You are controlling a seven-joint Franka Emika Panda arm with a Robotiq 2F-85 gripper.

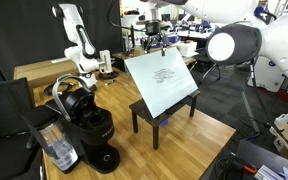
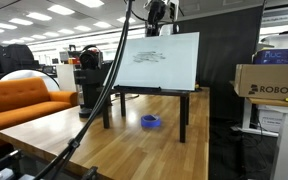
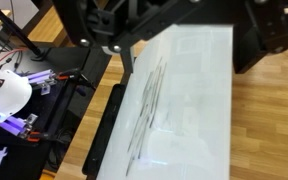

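Note:
A whiteboard leans on a black stand on the wooden table. Dark scribbled strokes mark its face, seen close in the wrist view. In exterior view 2 the board faces the camera, with the marks on its upper part. My gripper is open, its dark fingers spread at either side of the wrist view, and the board's top edge shows between them. From outside, the gripper hangs above the board's top edge, on the side of its marked face.
A blue tape roll lies on the table under the stand. A black coffee machine stands at the near left, and another white robot arm rises farther back. Bare table lies in front of the stand.

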